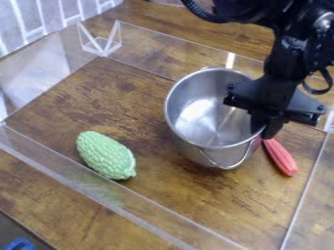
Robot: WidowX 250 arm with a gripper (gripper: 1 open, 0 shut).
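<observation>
A shiny steel pot (202, 107) with a wire bail handle stands right of centre. My black gripper (261, 125) is at its right rim, fingertips down by the rim; the fingers are partly hidden, and whether they are shut on the rim or handle is unclear. A pink elongated object (280, 157) lies just right of the pot. A green knobbly vegetable (105, 156) lies at the left front.
Clear plastic walls (92, 210) border the wooden work surface (98, 107). The left middle and front centre of the surface are free.
</observation>
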